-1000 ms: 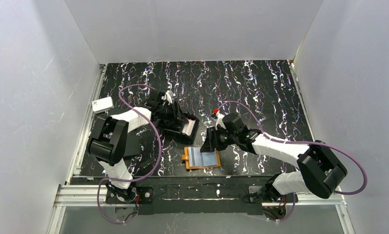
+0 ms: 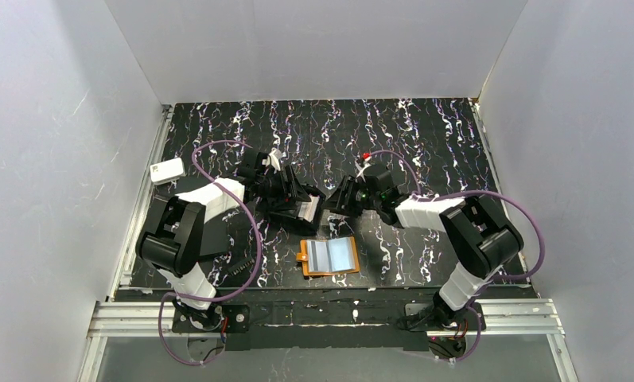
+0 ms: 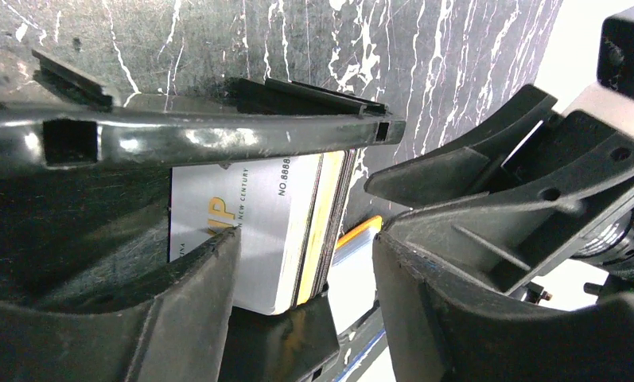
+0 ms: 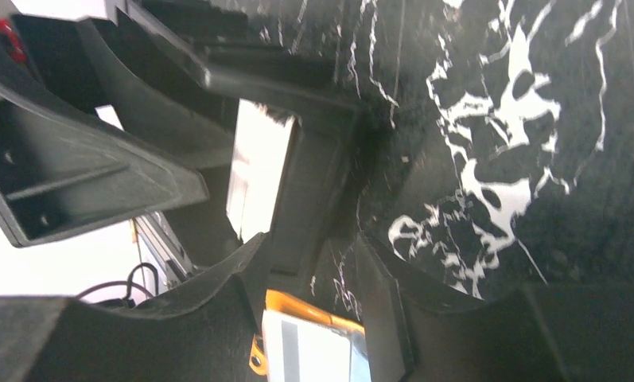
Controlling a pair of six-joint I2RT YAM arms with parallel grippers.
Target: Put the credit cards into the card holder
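Note:
A stack of credit cards [image 3: 254, 231], silver at the front with yellow and dark edges behind, stands in a black box [image 2: 312, 229]. My left gripper is at the stack, its fingers parted; one fingertip overlaps the front card in view, and I cannot tell whether it touches. Just right of the box, my right gripper [image 2: 337, 205] also has its fingers parted. In the right wrist view nothing is held between those fingers, and the box's side wall lies ahead of them. The orange-edged card holder [image 2: 329, 271] lies open near the front, with pale clear pockets.
A white box [image 2: 167, 171] sits at the far left edge. Beneath the left arm lie a dark flat item [image 2: 215, 239] and a small black object [image 2: 240, 267]. The table's back and right areas are clear.
My right gripper has moved away from over the card holder, back toward the right side of the box. The left arm has barely shifted; the box and holder look unmoved.

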